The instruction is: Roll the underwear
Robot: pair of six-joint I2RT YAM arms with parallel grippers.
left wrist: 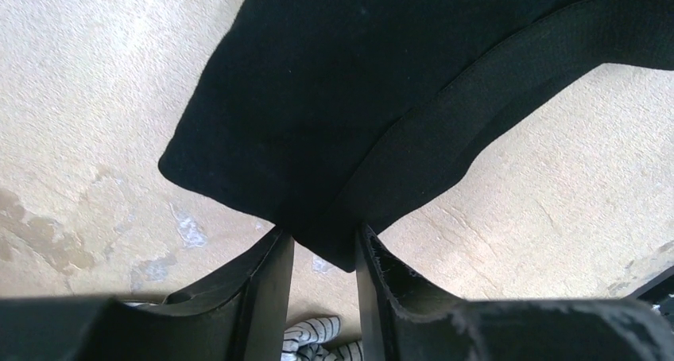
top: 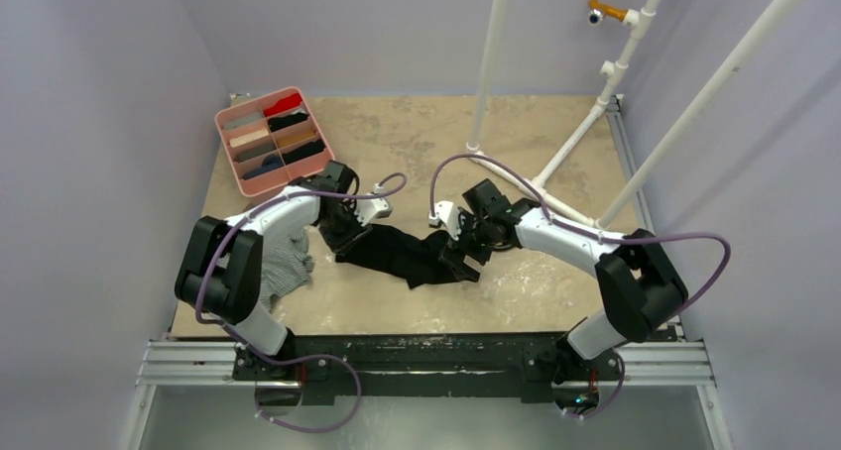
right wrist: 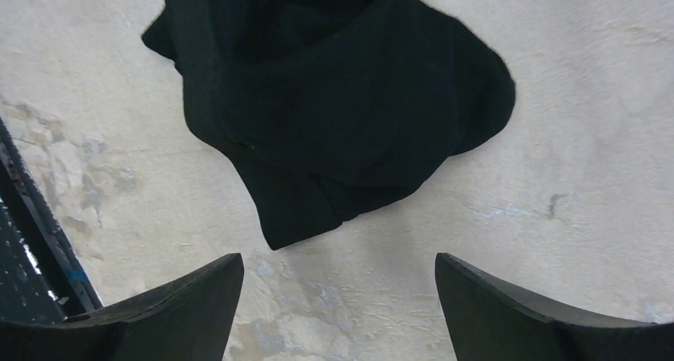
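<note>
Black underwear (top: 402, 257) lies spread over the middle front of the table, bunched at its right end, as the right wrist view (right wrist: 334, 98) shows. At the flatter left end, my left gripper is shut on a corner of the fabric (left wrist: 334, 114), with a waistband-like strip running away from it. My right gripper stands open over the bunched end, its fingers either side and apart from the cloth in its wrist view.
A pink divided box (top: 258, 108) of folded garments sits back left. Grey striped cloths (top: 283, 277) lie at the left front. White pipes (top: 565, 151) stand at the right; the back middle is clear.
</note>
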